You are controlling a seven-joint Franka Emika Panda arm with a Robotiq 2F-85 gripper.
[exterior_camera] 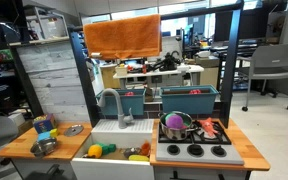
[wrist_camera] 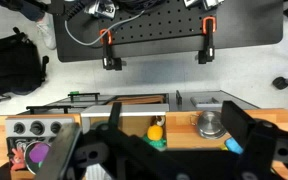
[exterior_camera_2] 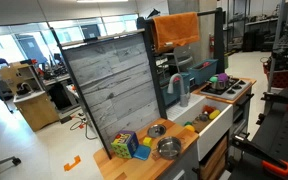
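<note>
In the wrist view my gripper looks down from above, open, with its dark fingers spread at the lower edge and nothing held between them. Below it lies the toy kitchen counter. A metal bowl (wrist_camera: pixel 210 125) sits on the wooden top, partly covered by the right finger. Yellow and green toy food (wrist_camera: pixel 155 132) shows in the sink, between the fingers. At the left a pot with something purple in it (wrist_camera: pixel 37 152) and a red-pink item (wrist_camera: pixel 19 157) rest by the stove (wrist_camera: pixel 36 127). Neither exterior view clearly shows the gripper.
A faucet (exterior_camera: pixel 120 107) rises behind the sink. An orange towel (exterior_camera: pixel 123 37) hangs from the overhead rail. Boxes and a blue-yellow packet (exterior_camera_2: pixel 125 142) stand at the counter's wall end. Teal bins (exterior_camera: pixel 189 100) line the back. Grey floor (wrist_camera: pixel 144 78) separates counter and black table (wrist_camera: pixel 164 30).
</note>
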